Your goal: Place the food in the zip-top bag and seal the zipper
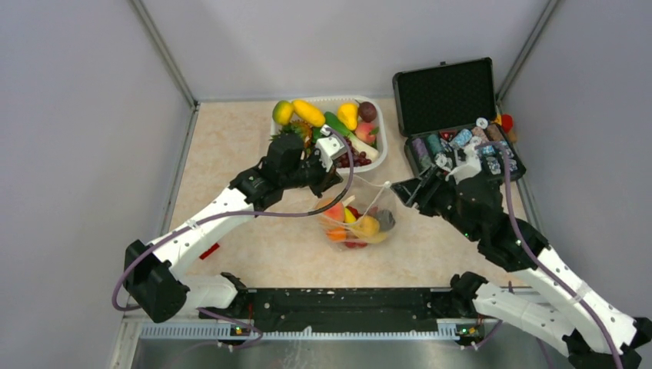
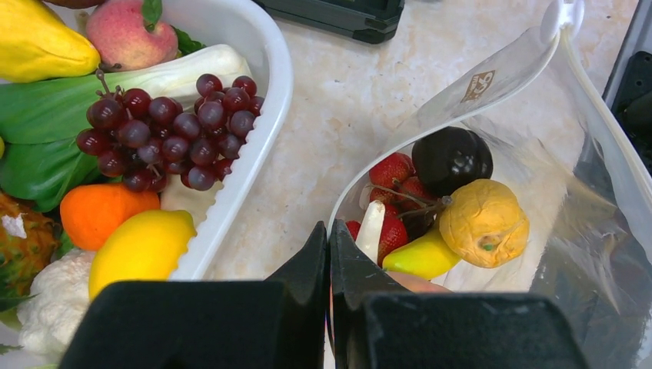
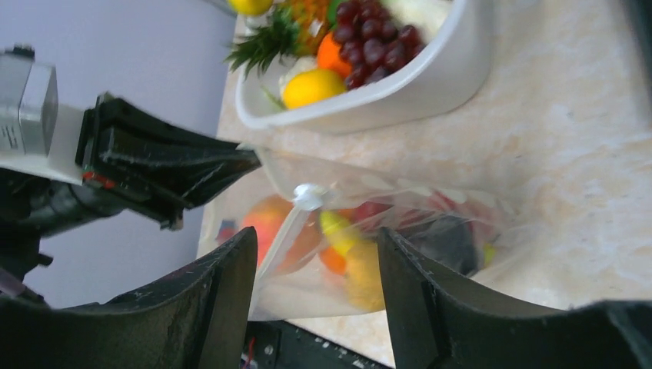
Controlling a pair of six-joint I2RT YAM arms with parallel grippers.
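The clear zip-top bag (image 1: 357,231) stands open with fruit inside: strawberries, a dark pepper (image 2: 450,160), a yellow wrinkled fruit (image 2: 484,223) and other pieces. My left gripper is shut on the bag's rim at its upper left. The white slider (image 2: 561,17) sits at the bag's far corner in the left wrist view and shows as a white piece (image 3: 307,196) in the right wrist view. My right gripper is open above the bag near the slider, with nothing held between its fingers; that view is blurred.
A white basket (image 1: 275,134) of produce stands behind the bag. An open black case (image 1: 442,100) with chips is at the back right. Bare tabletop (image 1: 261,254) lies left and front of the bag.
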